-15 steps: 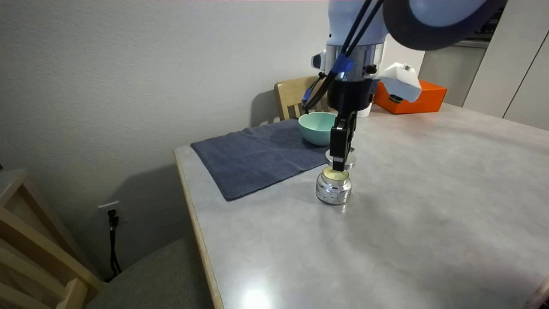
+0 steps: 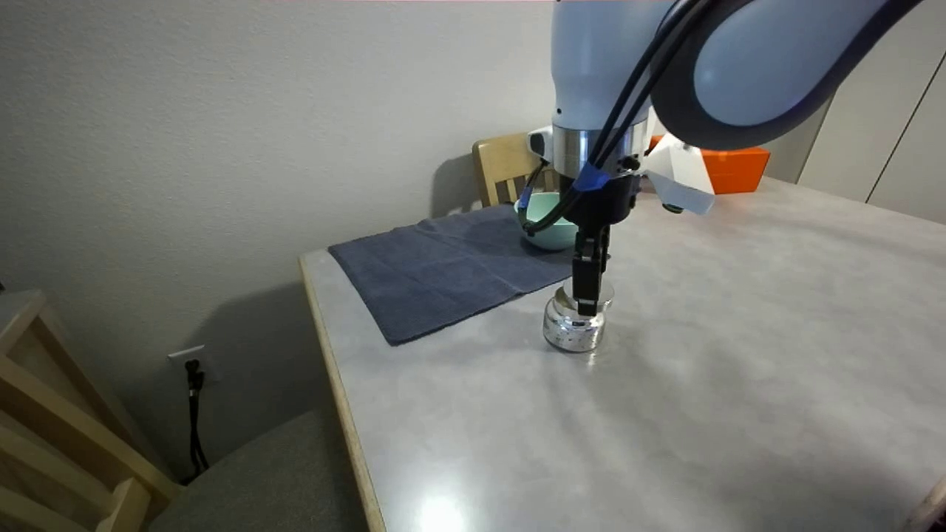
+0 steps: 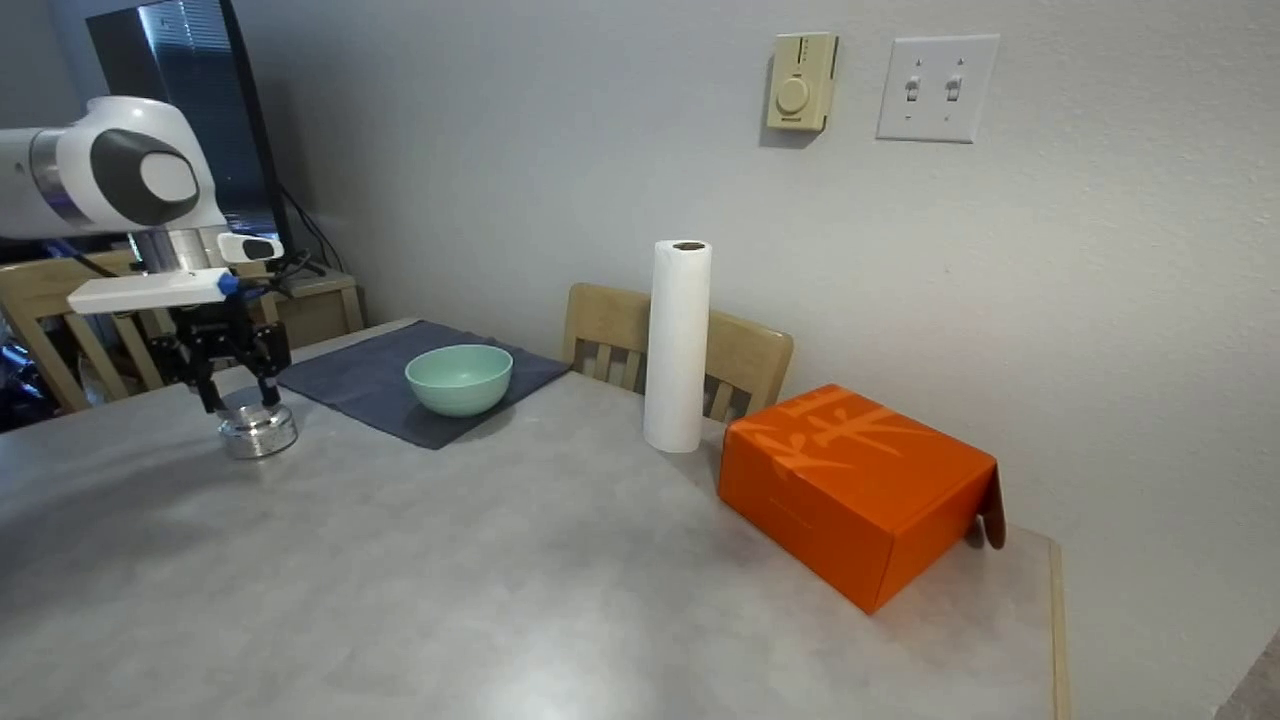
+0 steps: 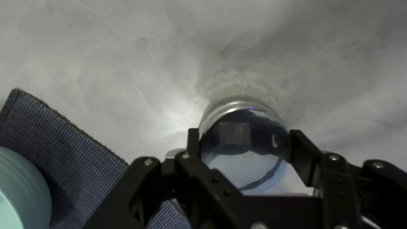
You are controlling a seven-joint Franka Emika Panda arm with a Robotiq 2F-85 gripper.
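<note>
A round, mirror-like silver lid [image 4: 244, 154] is gripped between the two black fingers of my gripper, which is shut on its edges. Under it in the wrist view, the rim of a silver jar [image 4: 238, 105] shows past the lid's far side. Exterior view 1 has the jar [image 2: 574, 329] upright on the table, with my gripper [image 2: 587, 306] low at its mouth and hiding part of it. The second exterior view also puts the gripper [image 3: 245, 402] right over the jar [image 3: 258, 433]. Whether the lid touches the jar's rim I cannot tell.
A dark blue cloth [image 2: 443, 275] lies close by, with a mint-green bowl [image 3: 459, 382] on it. Farther off stand a paper towel roll [image 3: 678, 348] and an orange box [image 3: 840, 492]. The table [image 3: 504, 576] is clear in front.
My gripper has come down with the lid toward the jar. The jar's open top with pale yellow contents was plain before and is now mostly covered. The jar has stayed put.
</note>
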